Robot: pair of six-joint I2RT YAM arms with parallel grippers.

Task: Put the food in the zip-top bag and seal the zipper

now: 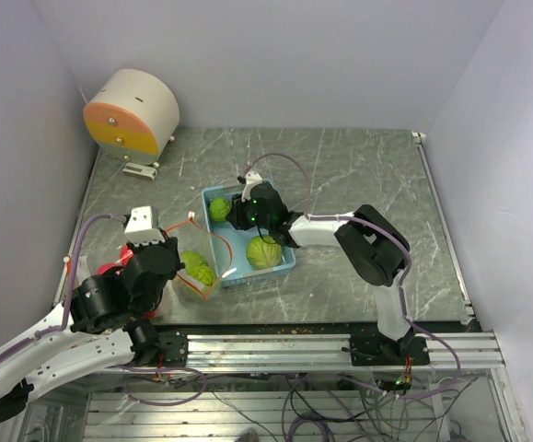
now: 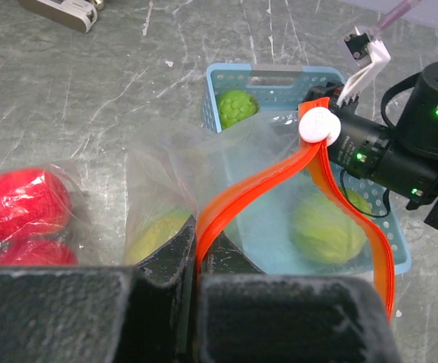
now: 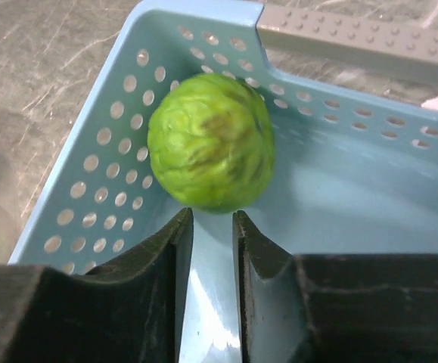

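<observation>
My left gripper is shut on the rim of the clear zip top bag (image 2: 166, 174) with orange zipper (image 2: 271, 175), which holds a yellow-green item (image 1: 195, 265). A light blue basket (image 1: 257, 274) holds a small green cabbage (image 3: 211, 144) in its back corner and a larger pale cabbage (image 1: 264, 251) toward the front. My right gripper is inside the basket just in front of the small cabbage, fingertips part open with a gap between them and nothing visibly held.
Bagged red items (image 2: 26, 204) lie left of the bag. A cream and orange rounded box (image 1: 131, 115) stands at the back left. The table's back right is clear.
</observation>
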